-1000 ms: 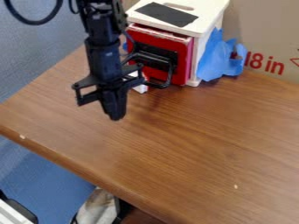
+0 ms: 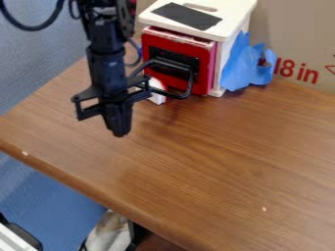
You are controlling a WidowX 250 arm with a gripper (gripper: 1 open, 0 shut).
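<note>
The black robot arm hangs from the top left, its gripper low over the wooden table, left of a toy oven with a white body and a red front. A black handle frame is on the red door. The gripper points downward; whether its fingers are apart or together is hard to make out. A small white object is partly visible behind the arm, at the oven's lower left.
Blue crumpled material sits beside the oven's right side, before a cardboard panel. The front and right of the table are clear. The floor shows beyond the left edge.
The arm and gripper have shifted slightly to the left over the last second. The oven and the other objects look unmoved.
</note>
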